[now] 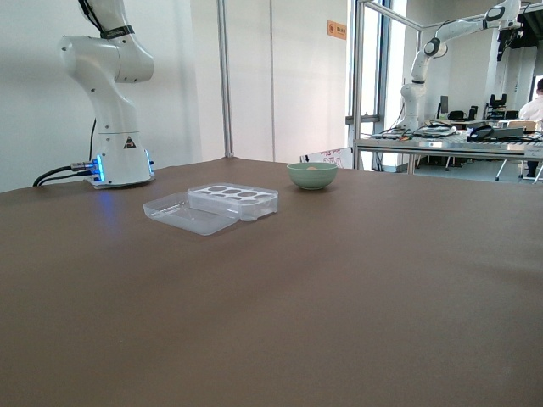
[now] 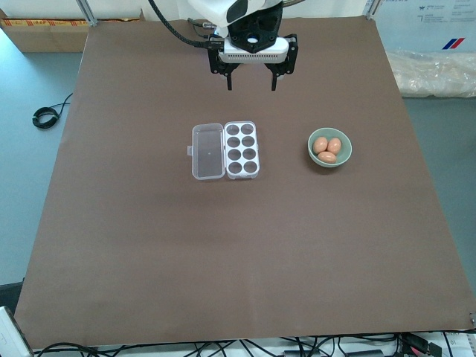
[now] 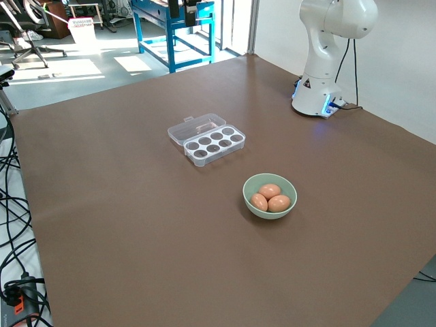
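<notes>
My gripper hangs above the back middle of the brown table, open, its two black fingers apart with nothing between them. Below and in front of it lies a clear egg box with its lid opened flat and a white eight-hole tray, all holes empty. To its right stands a pale green bowl holding three eggs, seen too in the right view. In the top view the box and bowl show; the gripper is out of frame there.
The brown table is otherwise clear, with wide free room in front of and around the box and bowl. The arm's base stands at the back edge. Cables run along the edge outside the table.
</notes>
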